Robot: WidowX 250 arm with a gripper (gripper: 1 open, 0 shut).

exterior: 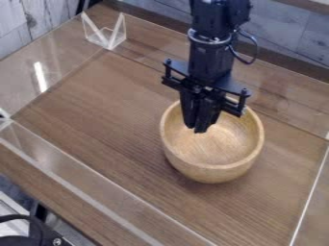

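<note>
A pale wooden bowl (213,154) sits on the wooden table at the centre right. My black gripper (199,120) hangs over the bowl's back left part, with its fingertips pointing down at or just inside the rim. Whether it is open or shut, and whether it touches the bowl, I cannot tell.
The wooden table (90,135) is clear to the left and front. A transparent bracket (106,29) stands at the back left. A wall bounds the back, and a dark object (26,231) shows at the bottom left corner.
</note>
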